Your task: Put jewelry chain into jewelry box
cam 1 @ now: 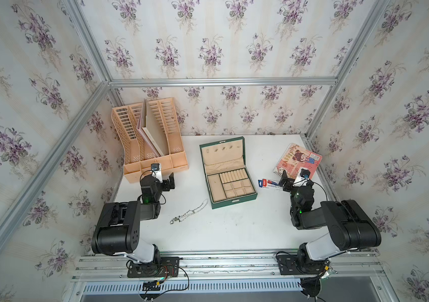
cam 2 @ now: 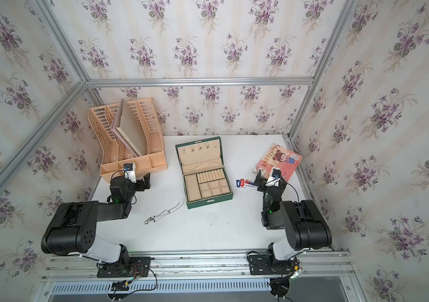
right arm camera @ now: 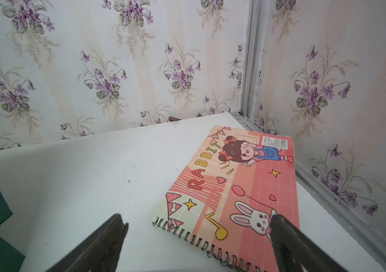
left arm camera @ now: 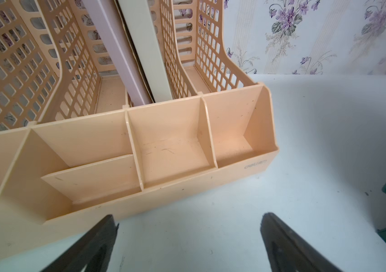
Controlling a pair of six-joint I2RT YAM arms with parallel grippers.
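Observation:
A silvery jewelry chain [cam 1: 189, 213] lies loosely stretched on the white table, front left of the jewelry box. The green jewelry box [cam 1: 234, 203] stands mid-table with its lid raised, showing beige compartments that look empty. Left of the box and behind the chain, my left gripper is open above the table, its fingers wide apart with nothing between them. My right gripper is also open and empty, over to the right of the box near a notebook. Neither gripper touches the chain, which appears in both top views but in neither wrist view.
A peach organizer [left arm camera: 174, 181] holding folders fills the back left, close ahead of the left gripper. At the back right lies a spiral notebook [right arm camera: 247, 181]; a small red-and-blue package [cam 2: 244, 183] is beside the right gripper. Bare table surrounds the chain.

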